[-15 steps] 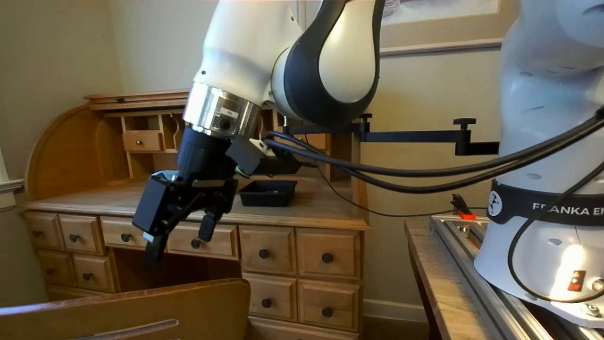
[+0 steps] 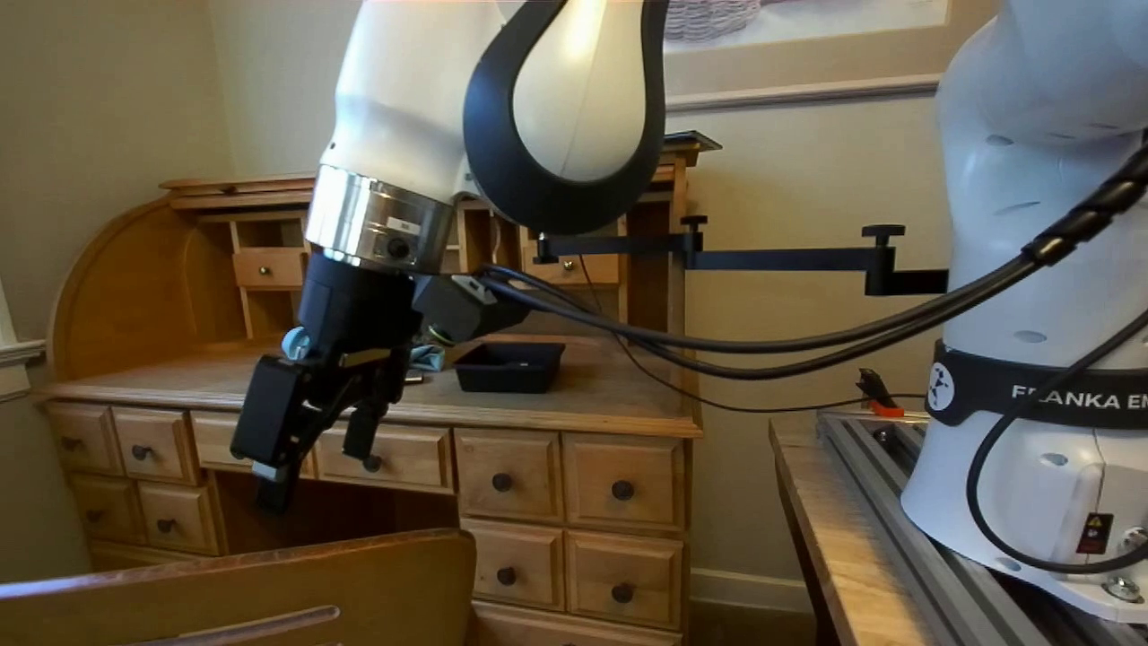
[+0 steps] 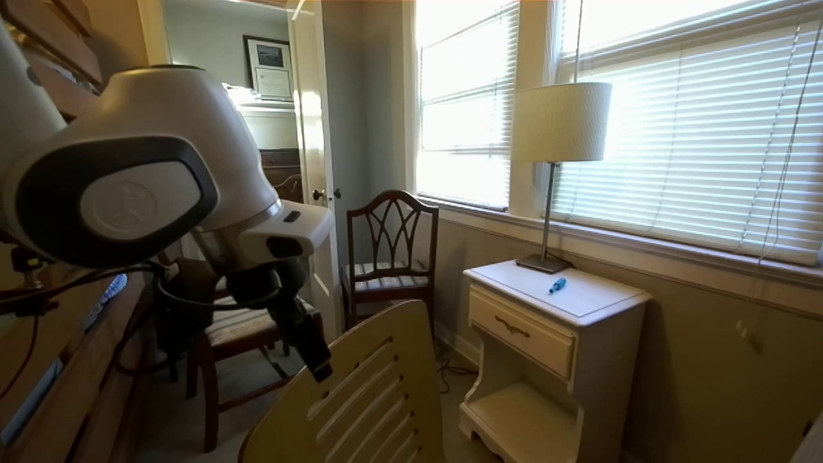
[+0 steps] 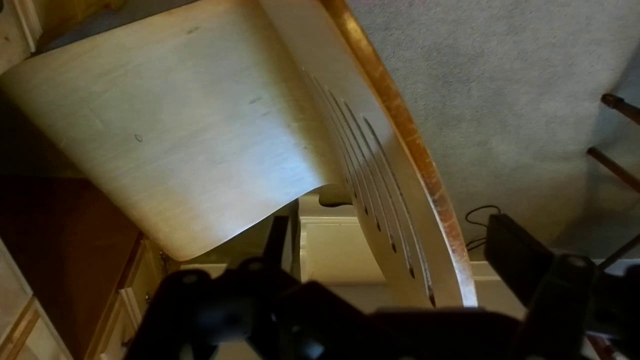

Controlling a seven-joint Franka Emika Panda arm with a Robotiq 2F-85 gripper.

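In exterior view 1 my gripper [image 2: 318,463] hangs in front of the roll-top desk, tilted downward above the back of a wooden chair. Its fingers stand wide apart with nothing between them. The wrist view shows both dark fingertips [image 4: 277,240], with the slatted chair back [image 4: 420,180] visible beyond the gap. On the desktop [image 2: 635,398] rests an empty-looking black tray [image 2: 508,377], and left of it lies a bit of blue cloth [image 2: 428,357], partly hidden by my arm.
A white nightstand [image 3: 609,301] carries a lamp [image 3: 563,123] and a small blue item [image 3: 557,285]. The nearby wooden chair [image 3: 378,386] stands below my gripper. Behind it is a dark chair [image 3: 391,254] by the door. My cables [image 2: 743,371] sag across toward the base.
In exterior view 1 my arm has swung left and the gripper has dropped slightly, its fingers still apart. The blue cloth beside the tray has come into sight. The tray has not moved.
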